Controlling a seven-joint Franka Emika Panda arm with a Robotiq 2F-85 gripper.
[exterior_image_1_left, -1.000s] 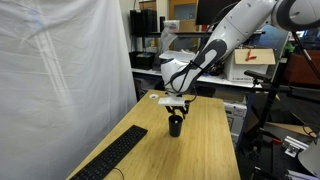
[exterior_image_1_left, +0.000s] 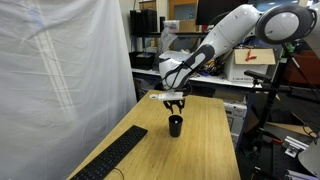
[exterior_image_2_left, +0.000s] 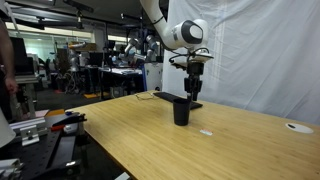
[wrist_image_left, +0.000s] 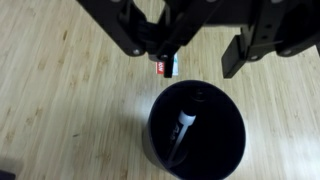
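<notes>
A black cup (exterior_image_1_left: 175, 126) stands upright on the wooden table, and it shows again as a dark cylinder (exterior_image_2_left: 181, 111) in exterior view 2. Looking down into it, the wrist view shows a small white object with a dark end (wrist_image_left: 184, 128) lying inside. My gripper (exterior_image_1_left: 174, 108) is just above and behind the cup's rim, pointing down. In the wrist view its two dark fingers (wrist_image_left: 171, 66) are spread apart with a clear gap, partly open, and nothing shows between them.
A black keyboard (exterior_image_1_left: 112, 152) lies along the table's left side. Near the gripper, a small red and white label (wrist_image_left: 166, 67) is on the tabletop. A white round item (exterior_image_2_left: 299, 127) lies at the right in exterior view 2. The table's right half is mostly clear.
The gripper was down at the cup's rim a second ago; it has moved sideways, slightly away. The cup has not visibly moved.
</notes>
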